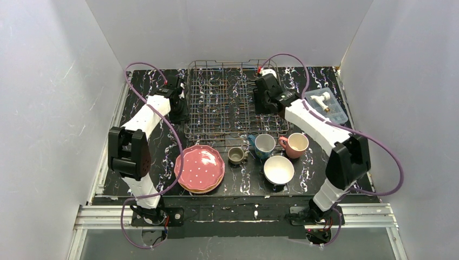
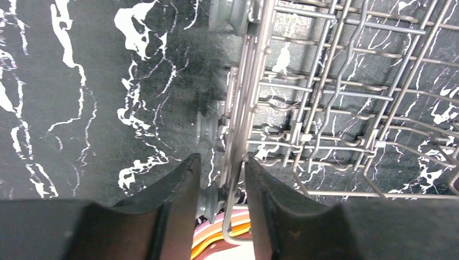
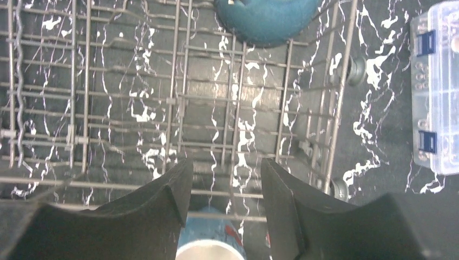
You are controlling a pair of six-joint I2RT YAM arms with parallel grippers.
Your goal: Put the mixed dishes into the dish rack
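The wire dish rack (image 1: 208, 122) stands at the back of the counter. In the left wrist view my left gripper is part open around the rack's left rail (image 2: 251, 89), with gaps beside the wire. Over the rack's right part, my right gripper is open and empty. A teal dish (image 3: 268, 19) sits at the rack's back right, covered by the right arm in the top view. In front are stacked plates with a pink one on top (image 1: 200, 168), a small grey cup (image 1: 236, 155), a blue mug (image 1: 264, 144), a pink mug (image 1: 296, 144) and a white bowl (image 1: 279, 170).
A clear plastic box (image 1: 334, 111) with a white fitting stands right of the rack. Walls close in the counter at the back and both sides. The strip of counter left of the plates is clear, as is the front right corner.
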